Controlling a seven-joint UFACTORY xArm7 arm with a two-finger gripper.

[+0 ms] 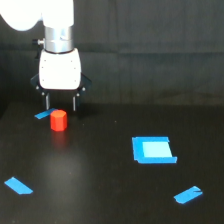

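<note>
A small red block stands on the dark table at the left. My gripper hangs over it, pointing down, with its two fingers spread apart. The fingertips are level with or a little above the top of the block, and nothing shows between them. Whether the fingers are straight over the block or somewhat behind it, I cannot tell. To the right, a pale blue square lies bordered by blue tape.
Strips of blue tape lie at the front left and the front right. Another blue strip is beside the red block. Open table fills the middle, and a dark curtain stands behind.
</note>
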